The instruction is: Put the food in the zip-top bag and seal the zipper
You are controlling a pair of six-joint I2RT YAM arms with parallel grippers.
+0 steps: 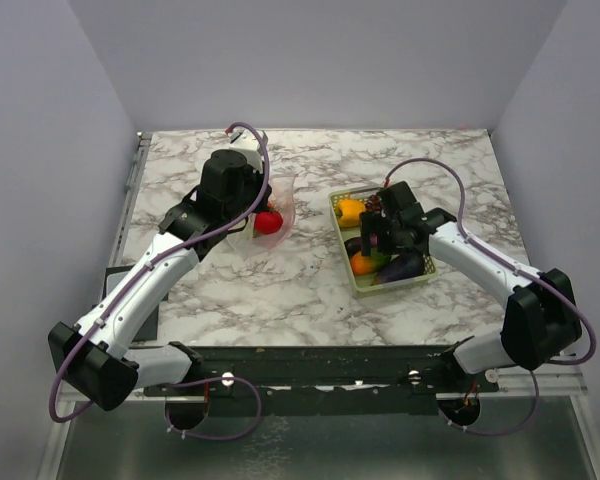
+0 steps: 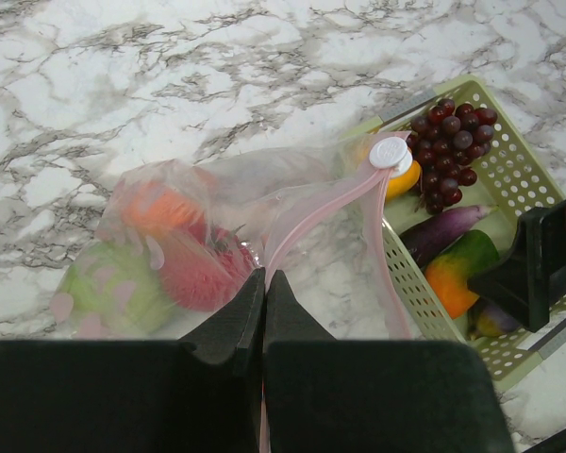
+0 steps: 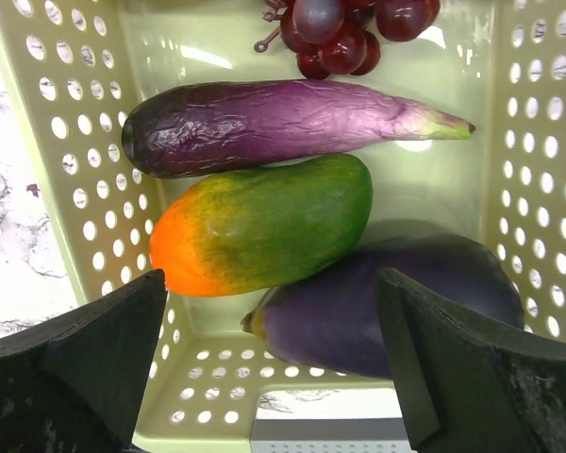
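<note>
My left gripper is shut on the pink zip edge of the clear zip top bag (image 2: 217, 189), which holds green, orange and red produce. In the top view, red produce (image 1: 268, 222) shows in the bag. My right gripper stands open over the green basket (image 3: 47, 123), nothing between its fingers. The basket holds a papaya (image 3: 264, 222), a long eggplant (image 3: 255, 127), a round-bodied eggplant (image 3: 434, 283), red grapes (image 3: 335, 42) and a yellow pepper (image 1: 349, 211).
The marble table (image 1: 280, 300) is clear in front of the bag and behind it. A dark flat object (image 1: 120, 280) lies at the left edge, beside the left arm.
</note>
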